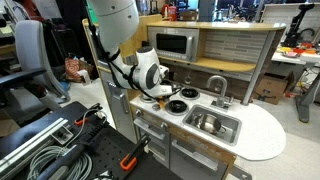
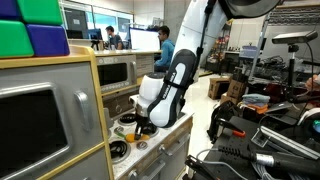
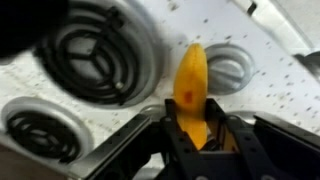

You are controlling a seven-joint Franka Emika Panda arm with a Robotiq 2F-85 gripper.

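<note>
A long orange-yellow object (image 3: 190,80) stands out in the wrist view, lying lengthwise between the dark fingers of my gripper. Its lower end is hidden among the fingers, and blur leaves it unclear whether they press on it. Exterior view 2 shows an orange patch (image 2: 132,137) low at the stove, close to the gripper. My white arm (image 1: 149,72) reaches down over the left part of the counter in exterior view 1.
Beneath the gripper are a coiled burner (image 3: 92,55), a second burner (image 3: 42,130) and a round knob (image 3: 230,68). A sink (image 1: 208,122) with a faucet lies to the right. The microwave (image 1: 174,42) stands behind the arm.
</note>
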